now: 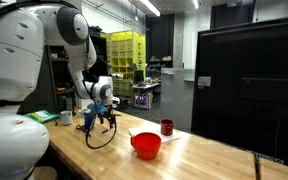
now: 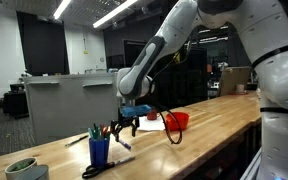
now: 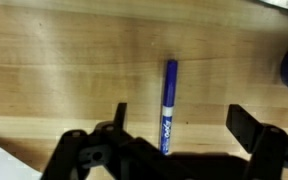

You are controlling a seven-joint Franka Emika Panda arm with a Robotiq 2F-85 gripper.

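Below my gripper, a blue marker (image 3: 168, 105) with a white label lies on the wooden table. The wrist view has it between the two widely parted fingers, its lower end partly hidden by the gripper body. Nothing is held. In exterior view 2 the gripper (image 2: 126, 127) points down above the tabletop, near a blue cup (image 2: 99, 151) with pens in it.
A red bowl (image 1: 146, 146) and a dark red mug (image 1: 167, 128) stand toward the table's right. Scissors (image 2: 107, 167) lie in front of the blue cup, beside a grey-green mug (image 2: 21, 170). The near right tabletop is clear.
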